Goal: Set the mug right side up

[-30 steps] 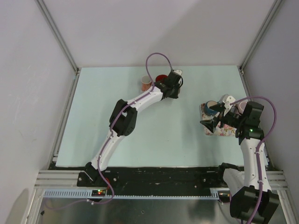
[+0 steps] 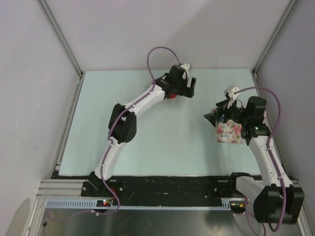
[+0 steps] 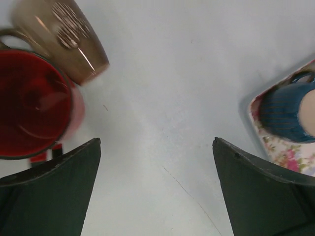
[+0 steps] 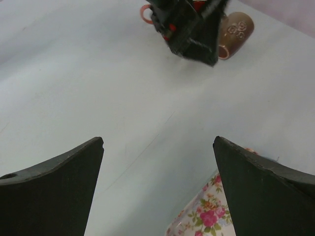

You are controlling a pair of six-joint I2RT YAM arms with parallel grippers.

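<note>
A brown mug (image 3: 74,39) with embossed flowers appears at the upper left of the left wrist view, its handle to the left and no opening showing. In the right wrist view the same brown mug (image 4: 238,32) is partly behind the left arm; whether it lies or stands inverted I cannot tell. Beside it a red mug (image 3: 37,98) shows its opening upward. My left gripper is open and empty, with both mugs off to its left. Open and empty as well, my right gripper hangs near the floral tray (image 4: 209,211).
On the left edge of the floral tray (image 2: 229,135) sits a blue mug (image 3: 285,113). From above, my left arm covers most of the back mugs. The middle and left of the white table (image 2: 157,137) are clear.
The left arm has shifted slightly left and toward the back, looking larger from above. My right gripper has moved left and back, now covering much of the blue mug from above.
</note>
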